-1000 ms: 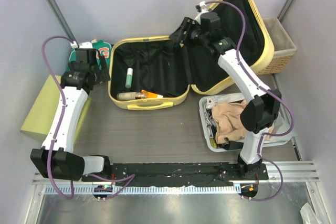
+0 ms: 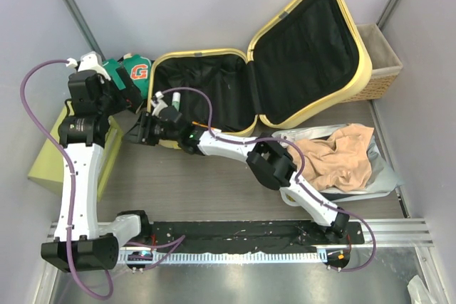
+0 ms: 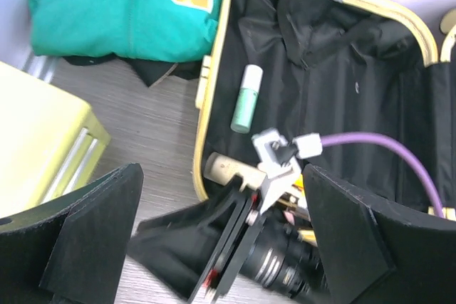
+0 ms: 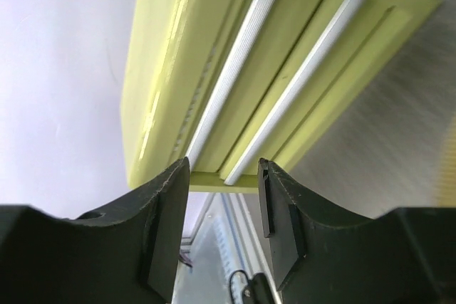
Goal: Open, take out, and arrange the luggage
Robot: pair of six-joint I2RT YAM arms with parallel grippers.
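Note:
The yellow suitcase (image 2: 199, 53) lies open, its black-lined lid (image 2: 306, 40) raised to the right. A green bottle with a white end (image 3: 244, 105) lies inside; a tan bottle (image 3: 226, 169) near the front rim is partly covered by my right arm. Above the left side of the suitcase, my left gripper is open, fingers wide apart, holding nothing. My right gripper is open and empty over the suitcase's front left edge, facing the yellow box (image 4: 235, 76). Beyond the suitcase's left edge is a folded green garment (image 3: 128, 19) with an orange G.
A grey tray (image 2: 388, 179) with a peach cloth (image 2: 335, 158) stands front right. Behind the lid is a wicker basket (image 2: 377, 87). At the left, the yellow box (image 2: 53, 154) stands by the wall. Bare floor (image 2: 192, 183) lies in front of the suitcase.
My right arm has swung from the raised lid left and down across the suitcase to its front left edge. The left gripper has shifted slightly left. The lid stays raised.

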